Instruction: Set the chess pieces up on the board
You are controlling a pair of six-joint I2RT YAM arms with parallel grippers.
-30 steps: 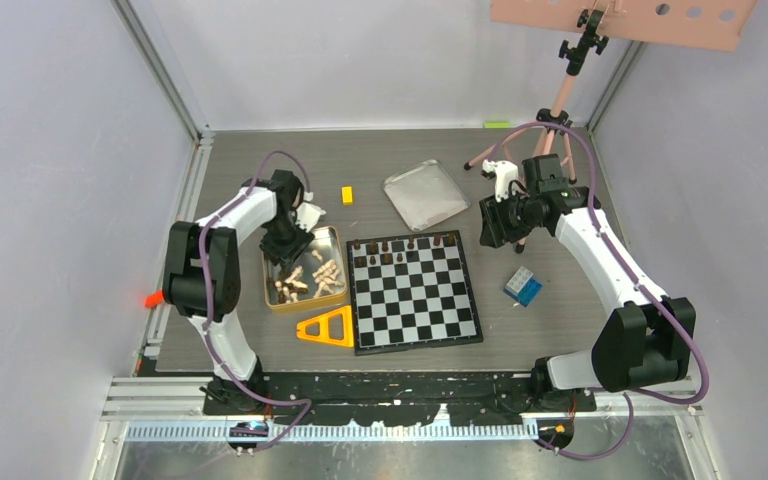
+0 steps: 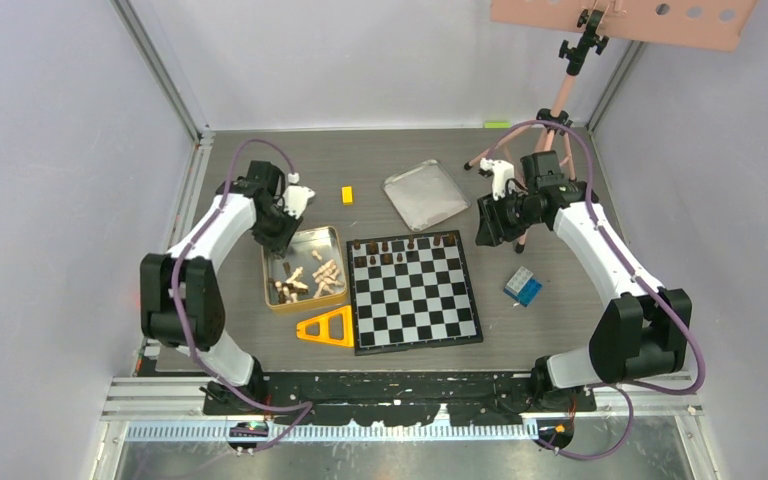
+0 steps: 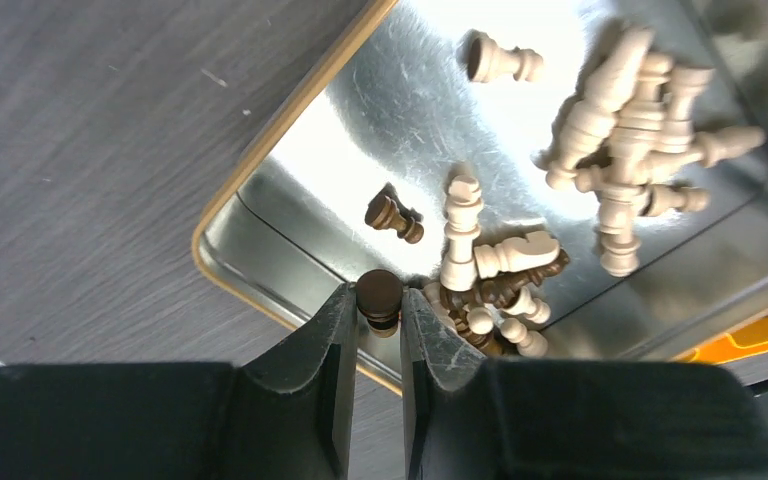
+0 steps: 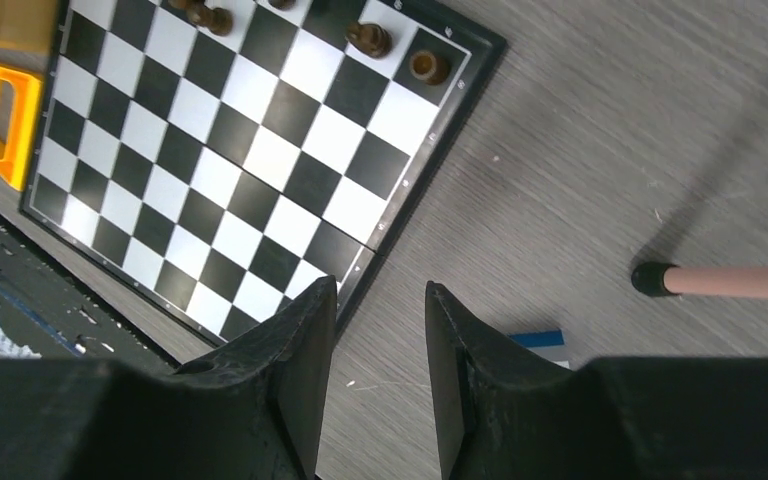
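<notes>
My left gripper is shut on a dark brown chess piece [image 3: 380,288], raised over the tin tray [image 3: 310,140] of loose light and dark pieces, a small brown piece [image 3: 385,215] among them. The chessboard [image 2: 410,300] carries dark brown pieces along its far rows, including a piece [image 4: 368,40] near the corner in the right wrist view; the rest of the board is bare. My right gripper hangs open beside the board's right side, nothing between its fingers.
A yellow triangular frame [image 2: 325,327] lies by the tray. A clear lid [image 2: 426,195] is behind the board, a small yellow block [image 2: 347,195] to its left, a blue box [image 2: 523,290] to the right, a pink tripod [image 2: 563,90] at back right.
My left arm has risen and drawn back toward the tray's upper left. The right arm has shifted very slightly.
</notes>
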